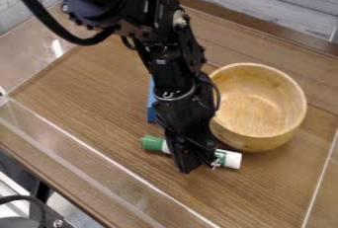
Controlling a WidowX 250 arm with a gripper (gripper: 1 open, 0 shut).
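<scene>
My gripper (188, 155) reaches down over a green and white tube (227, 160) lying on the wooden table, its fingertips over the tube's middle and hiding that part. The green end (153, 143) shows to the left, the white end to the right. The fingers look shut; whether anything is between them is hidden.
A large light wooden bowl (258, 99) sits right behind the tube, beside the arm. A blue object (153, 104) is partly hidden behind the gripper. The table (79, 94) is clear on the left and at the front right.
</scene>
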